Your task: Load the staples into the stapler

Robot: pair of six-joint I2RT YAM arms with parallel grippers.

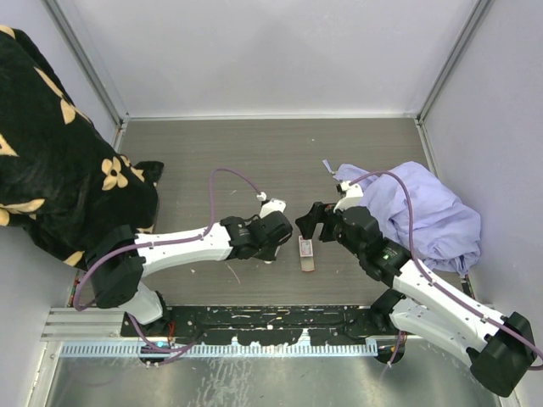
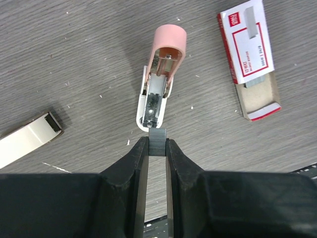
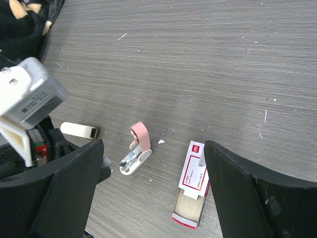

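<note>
In the left wrist view my left gripper is shut on a small grey strip of staples (image 2: 157, 137) that pokes out past its fingertips. Just beyond it lies the small pink and white stapler (image 2: 168, 39), its pink top lifted and its metal channel (image 2: 154, 99) bare. The strip's end appears beside the near tip of the stapler; whether they touch I cannot tell. My right gripper is open and empty, above the table near the staple box. That red and white staple box (image 3: 194, 171) is partly slid open, with a grey piece visible inside.
A white block-like object with a dark end (image 2: 29, 136) lies left of the stapler. Lavender cloth (image 1: 428, 216) is heaped at the right, a dark flowered blanket (image 1: 76, 153) at the left. The table's far half (image 1: 254, 153) is clear.
</note>
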